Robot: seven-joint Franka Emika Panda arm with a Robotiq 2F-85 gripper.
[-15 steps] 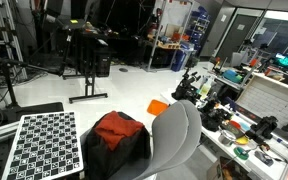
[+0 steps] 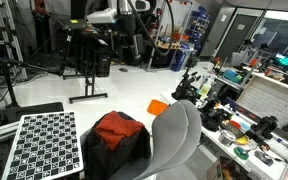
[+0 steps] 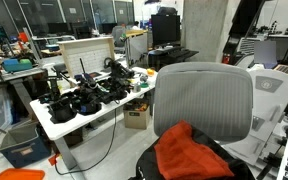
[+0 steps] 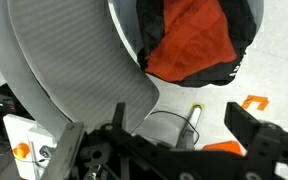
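A red cloth [image 2: 116,129] lies on a black cloth [image 2: 135,150] on the seat of a grey chair [image 2: 174,137]. In exterior view 2, the red cloth [image 3: 187,155] shows in front of the chair's backrest [image 3: 202,104]. From the wrist view, the red cloth [image 4: 196,32] and dark cloth are at the top, ahead of my gripper. Its fingers stand wide apart with nothing held between them. The arm hangs well above the chair, entering exterior view 2 at upper right; its fingertips are hard to make out there.
Beside the chair stands a checkered board [image 2: 46,147]. A white table [image 3: 76,124] carries several black devices, with a cardboard box [image 3: 136,114] nearby. Orange pieces, including one flat one [image 2: 157,107], lie on the floor. Open floor stretches behind the chair.
The arm has come down into the top of exterior view 1, where more of its white and black end now shows. The chair and cloths have not moved.
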